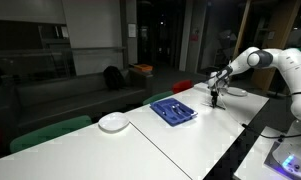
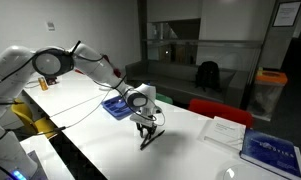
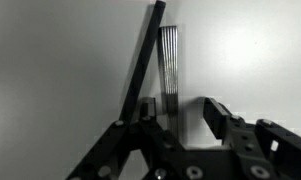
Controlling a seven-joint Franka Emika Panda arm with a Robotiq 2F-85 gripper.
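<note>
In the wrist view a slim, ridged grey strip (image 3: 170, 70) lies lengthwise between the fingers of my gripper. The fingers stand part open, and bare surface shows on both sides of the strip. A black bar (image 3: 143, 62) lies slanted just to its left, close to the left finger. In the second exterior view my gripper (image 2: 145, 132) is low over the white table, with a dark thin item (image 2: 153, 140) beside it. The first exterior view shows my gripper (image 1: 214, 103) small, at the table's right part.
A blue tray (image 1: 172, 111) holding some items lies left of the gripper, and a white round plate (image 1: 113, 122) is farther left. A white booklet and a blue book (image 2: 272, 150) lie at the right in the second exterior view. The table's near middle is clear.
</note>
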